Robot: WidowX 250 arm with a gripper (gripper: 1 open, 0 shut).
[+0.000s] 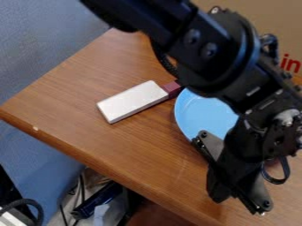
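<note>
My black gripper (pixel 236 181) hangs low at the right front of the wooden table, over or beside a light blue plate (pixel 192 115), which the arm hides in large part. Whether its fingers are open or shut, or hold anything, I cannot tell. A white rectangular block (pixel 127 101) lies on the table left of the plate, with a small dark red object (pixel 171 87) at its right end, partly behind the arm.
The table's (pixel 65 110) left part is bare, its edge running diagonally toward the front. A cardboard surface (pixel 277 26) stands at the back right. Cables and clutter lie below the table at the lower left.
</note>
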